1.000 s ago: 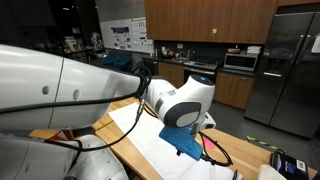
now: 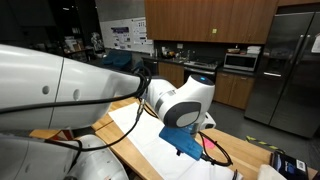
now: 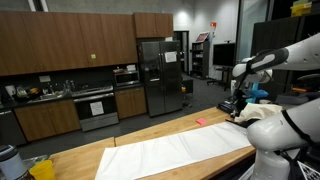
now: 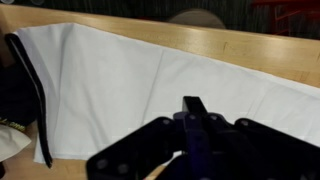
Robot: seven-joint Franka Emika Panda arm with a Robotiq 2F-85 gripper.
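A white cloth [image 4: 110, 85] lies spread on the wooden table, with a dark band along its left end in the wrist view. In exterior view 2 the same cloth [image 3: 165, 155] stretches along the tabletop. My black gripper shows at the bottom of the wrist view, over the cloth. How far its fingers stand apart cannot be made out, and nothing is clearly seen in its grasp. The white arm [image 2: 185, 103] hides part of the cloth in exterior view 1.
A pink item [image 3: 201, 121] lies near the table's far edge. At the left end stand a yellow container [image 3: 42, 169] and a grey canister [image 3: 12, 163]. Dark items [image 4: 18, 100] crowd the left of the wrist view. Bare wood [image 3: 80, 160] shows left of the cloth.
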